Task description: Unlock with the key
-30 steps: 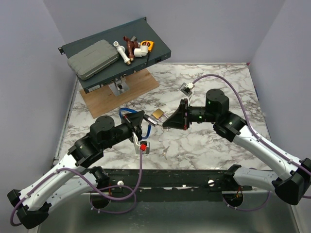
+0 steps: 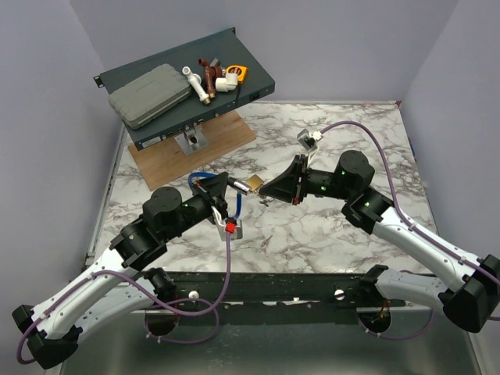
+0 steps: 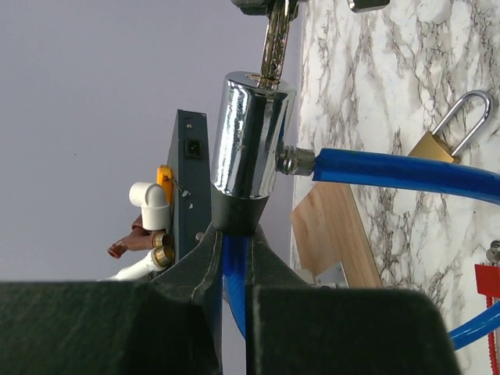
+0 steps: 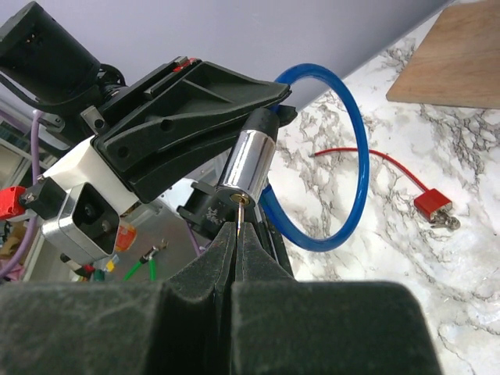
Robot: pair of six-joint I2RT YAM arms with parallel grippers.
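Observation:
A chrome lock cylinder (image 3: 251, 137) with a black end and a blue cable (image 3: 406, 173) is held in the air by my left gripper, shut on the black end and cable. From the other side, my right gripper is shut on a thin key (image 4: 240, 215). The brass key blade (image 3: 275, 43) points into the cylinder's end face and meets its keyhole. Part of the blade still shows outside; how deep it sits cannot be told. In the top view, the two grippers face each other above the middle of the table.
A brass padlock (image 3: 433, 147) and a red padlock (image 4: 432, 201) with a red cable lie on the marble table. At the back left, a dark raised shelf (image 2: 254, 78) carries a grey case (image 2: 150, 95) and pipe fittings. The table's right side is clear.
My right gripper has shifted a little and tilted, its fingertips slightly nearer the cylinder. Small items hanging below it have changed position. The left arm has hardly moved.

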